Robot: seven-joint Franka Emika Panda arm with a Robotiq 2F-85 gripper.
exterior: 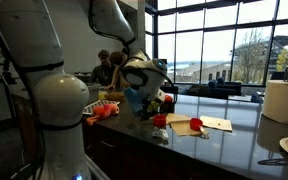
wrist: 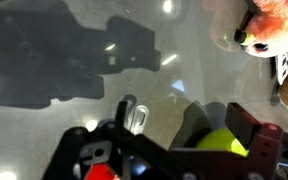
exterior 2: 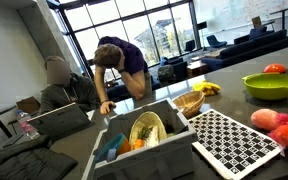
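In the wrist view my gripper stands open over the dark tabletop, with no object held between its fingers. A yellow-green round thing (wrist: 219,142) lies partly hidden behind the right finger. Below the left finger shows part of a red item (wrist: 99,172). A metal tool with two loops (wrist: 134,114) lies just ahead of the fingers. In exterior view 1 the gripper (exterior: 153,104) hangs low over the table, close to a red cup (exterior: 160,120). The second exterior view does not show my gripper.
A pink-orange plush-looking thing (wrist: 276,28) lies upper right in the wrist view. Another red cup (exterior: 196,123) and a white pot (exterior: 284,101) stand rightward. A grey box (exterior 2: 144,161), green bowl (exterior 2: 270,87) and checkered board (exterior 2: 231,145) occupy the other side. People stand behind.
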